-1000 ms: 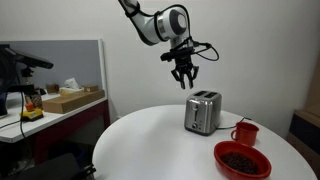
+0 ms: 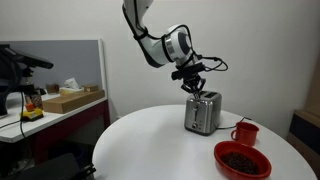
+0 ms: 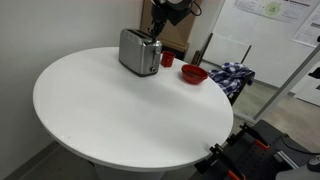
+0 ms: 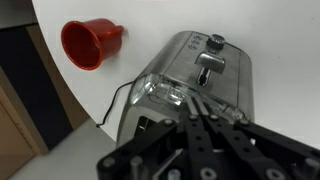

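A silver toaster stands upright on the round white table, its lever and dial facing up in the wrist view. My gripper points down right at the toaster's top, near its lever end. In the wrist view the gripper's fingers lie close together over the toaster's top, shut, with nothing visible between them. Whether the tips touch the toaster I cannot tell. Part of the toaster's top and its slots are hidden under the gripper.
A red mug stands beside the toaster, and a red bowl with dark contents sits nearer the table's edge. A black cord runs from the toaster. Much of the white table is clear. A checkered cloth lies beyond the bowl.
My gripper has come down from above the toaster to its top. The fingers looked spread a second ago and are close together now. The toaster, mug and bowl have not moved.
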